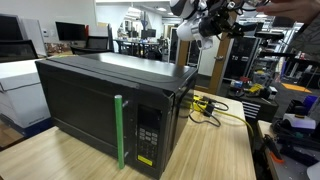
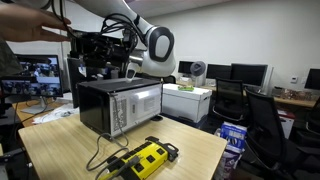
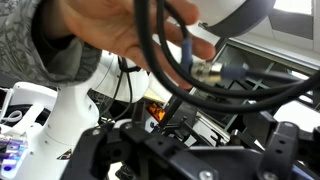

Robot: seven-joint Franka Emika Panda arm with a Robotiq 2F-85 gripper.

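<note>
My gripper is open at the bottom of the wrist view, with its dark fingers spread and no object seen held between them. Close in front of it, a person's hand (image 3: 115, 25) is on a cable connector (image 3: 205, 72), and black cable loops cross the view. In exterior view 1 the white arm (image 1: 207, 27) is raised behind the microwave (image 1: 105, 100), at the upper right. The black microwave has a green handle (image 1: 119, 130) and its door looks shut. In exterior view 2 the gripper's fingertips are hard to make out among dark parts and cables.
A yellow-and-black device (image 2: 140, 162) lies on the table (image 2: 190, 145) with a cable trailing from it. Office chairs (image 2: 272, 115) stand beyond. Bare tabletop (image 1: 205, 150) shows to the right of the microwave. The person's arm (image 2: 30, 30) reaches in close to my arm.
</note>
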